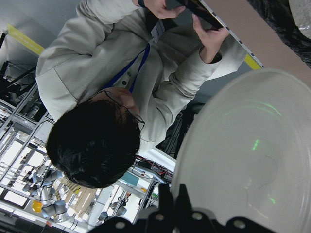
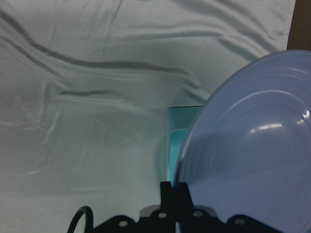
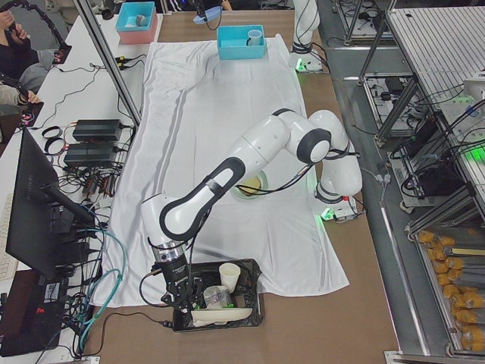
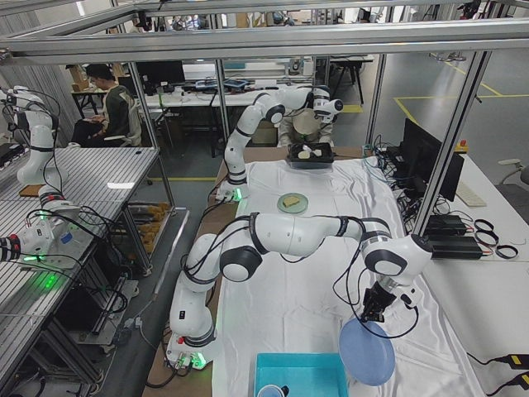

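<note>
In the left wrist view my left gripper is shut on the rim of a white plate (image 1: pixel 243 160). In the camera left view that gripper (image 3: pixel 183 297) is low at the black bin (image 3: pixel 255 292), which holds a white cup (image 3: pixel 229 274) and other items. My right gripper is shut on the rim of a blue plate (image 2: pixel 248 145), held above the white cloth and a teal box (image 2: pixel 179 119). The camera right view also shows the blue plate (image 4: pixel 366 360) below the right arm.
A green dish with a yellow sponge (image 4: pixel 291 201) lies mid-cloth (image 3: pixel 189 114). The teal box (image 4: pixel 302 372) holds a cup. A monitor and cables line one side; a person sits beyond the black bin. Much of the cloth is clear.
</note>
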